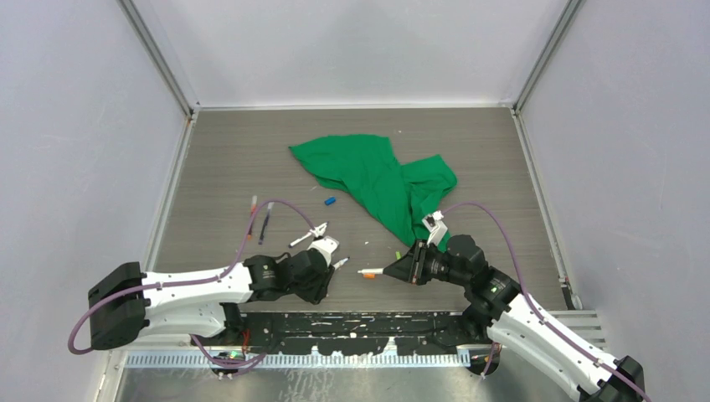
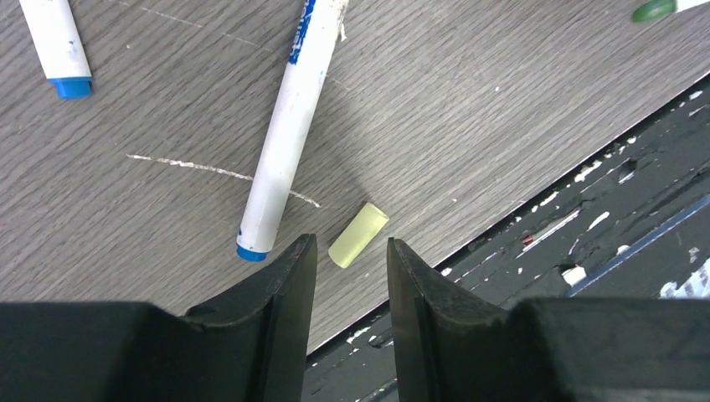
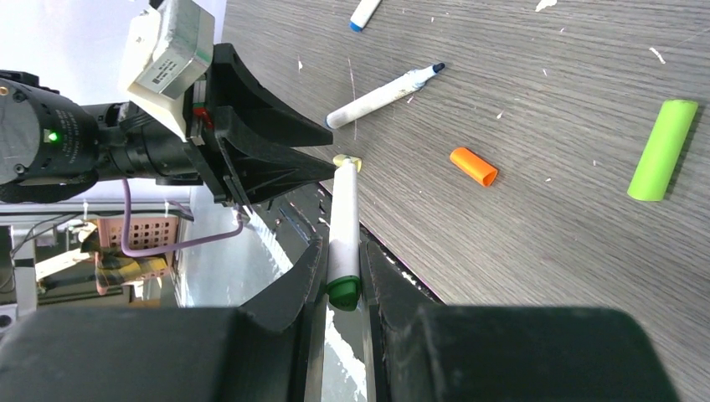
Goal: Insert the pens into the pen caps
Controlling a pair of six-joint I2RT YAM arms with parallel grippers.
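A short pale yellow cap [image 2: 358, 235] lies on the table. Above it, my left gripper stands part open, the cap showing between its fingers, no grip visible. My right gripper is shut on a white pen [image 3: 344, 222] with a green end towards the fingers; in the top view this pen [image 1: 370, 271] points left. A green tip [image 2: 653, 10] enters the left wrist view's upper right corner. An orange cap [image 3: 474, 167] and a bright green cap [image 3: 663, 151] lie loose on the table, a blue cap [image 1: 330, 201] farther back.
A white marker with blue ends [image 2: 285, 142] lies close beside my left fingers, another [image 2: 63, 42] farther off. Two slim pens [image 1: 266, 223] rest at the left. A green cloth [image 1: 377, 176] covers the back middle. The black front edge [image 1: 360, 322] runs close by.
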